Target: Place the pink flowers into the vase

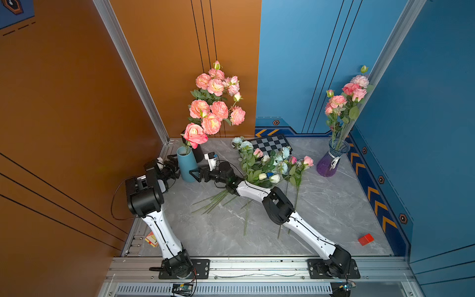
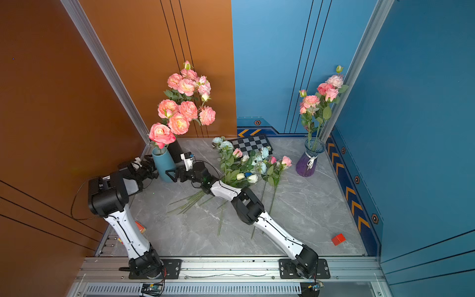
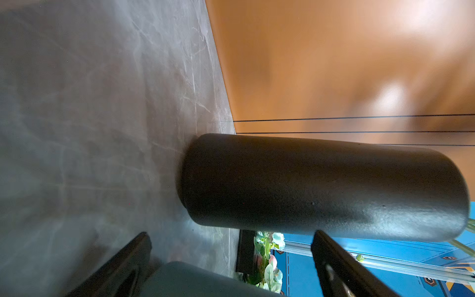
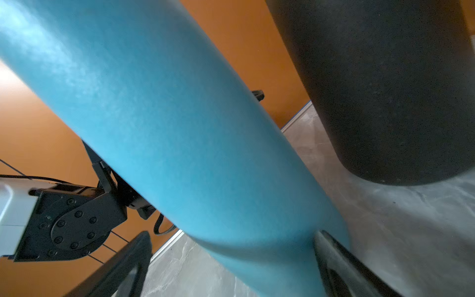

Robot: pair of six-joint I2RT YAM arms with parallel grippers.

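Note:
A blue vase [image 1: 187, 165] bearing large pink flowers [image 1: 211, 123] stands at the left, with a black vase [image 1: 198, 153] close behind it. My left gripper [image 1: 174, 167] is open at the blue vase's left side; in the left wrist view, part of the blue vase [image 3: 198, 282] shows between its spread fingers. On the vase's right side is my right gripper [image 1: 196, 174], also open. Its right-hand finger [image 4: 324, 245] overlaps the lower blue vase [image 4: 237, 173] in the right wrist view; whether they touch I cannot tell.
Cut flowers [image 1: 269, 165] with loose stems lie mid-table, beside a checkered board [image 1: 269, 143]. A purple vase [image 1: 327, 164] with pink flowers stands at the right. A red block [image 1: 365, 239] sits at front right. The right-hand tabletop is mostly clear.

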